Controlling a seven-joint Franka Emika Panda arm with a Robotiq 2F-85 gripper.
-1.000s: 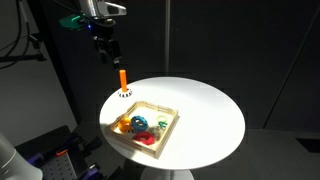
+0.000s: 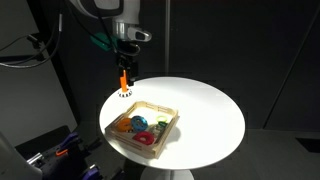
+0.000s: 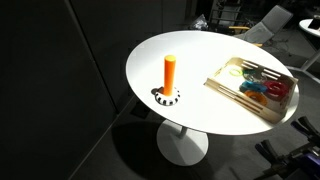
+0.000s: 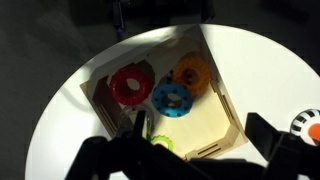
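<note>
A shallow wooden tray on the white round table holds several rings. From above in the wrist view, I see a red ring, a blue ring, an orange ring and a small green ring, partly hidden by a finger. An orange peg stands upright on a black-and-white round base, outside the tray. My gripper hangs well above the table near the peg. In the wrist view its dark fingers stand wide apart, with nothing gripped.
The white table is clear to the right of the tray. In exterior view 2, a light chair stands beyond the table. Dark equipment fills the lower right corner there.
The arm and gripper have moved to the right in exterior view 1, from left of the peg to above it. The tray, rings and peg have stayed put.
</note>
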